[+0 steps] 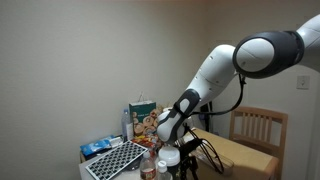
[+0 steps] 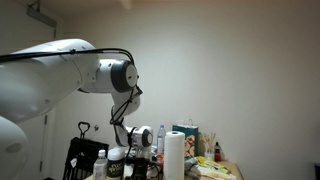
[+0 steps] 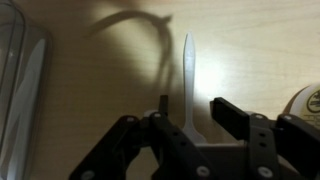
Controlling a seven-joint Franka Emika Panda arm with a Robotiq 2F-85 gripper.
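A thin, pale, pointed stick-like utensil lies on the wooden table in the wrist view, running lengthwise through the gap between my fingers. My gripper is partly open, with one black finger on each side of the utensil and visible space on both sides. The utensil's near end is partly hidden by the gripper. In exterior view 1 the gripper is low over the table, its tips partly hidden behind bottles.
A clear container is at the left of the wrist view, and a round lid-like item at the right. A paper towel roll and a gift bag stand near the arm. A black rack and a wooden chair flank it.
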